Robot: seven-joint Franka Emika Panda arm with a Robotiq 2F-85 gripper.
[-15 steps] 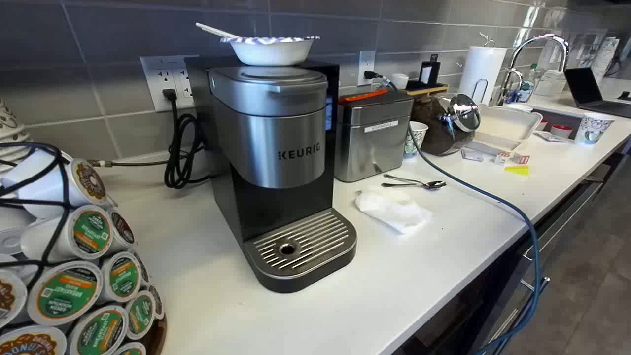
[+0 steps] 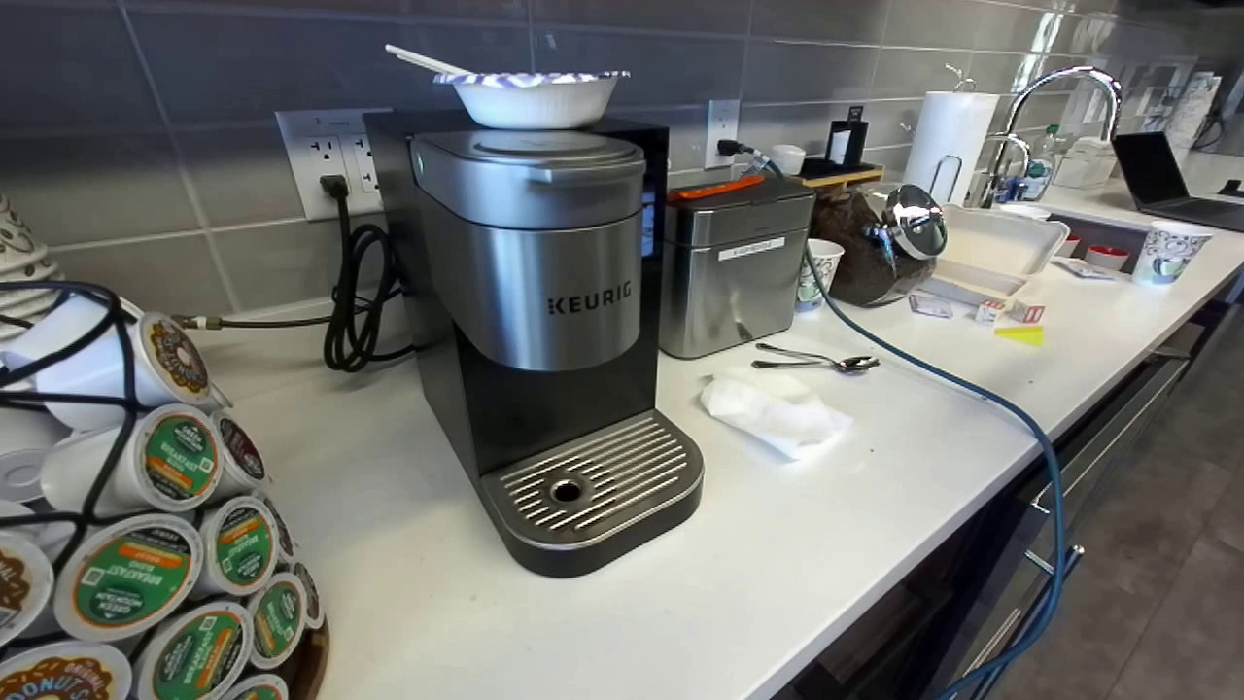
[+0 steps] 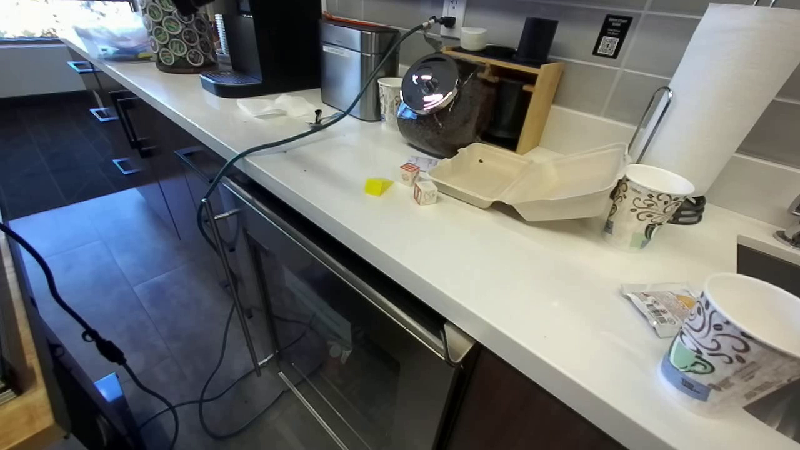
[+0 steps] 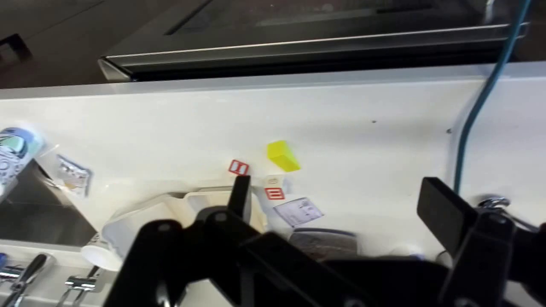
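Over the white counter, my gripper is open and its black fingers stand wide apart, touching nothing. Below it on the counter lies a yellow block [image 4: 283,156], wedge-like in shape. Two small letter blocks are close by: one [image 4: 239,166] shows a red-framed face, and the other [image 4: 274,193] sits beside a paper packet [image 4: 298,212]. In exterior view 2 the yellow block [image 3: 378,186] rests left of the letter blocks, near an open takeout box [image 3: 480,174]. Neither exterior view has the gripper in it.
A blue-green cable [image 3: 300,135] crosses the counter and hangs over its front edge. Behind the blocks stands a dark glass jar [image 3: 442,112] with a shiny lid. Paper cups [image 3: 649,202] and a coffee machine [image 2: 548,292] occupy other parts. Around the yellow block's front side the counter is bare.
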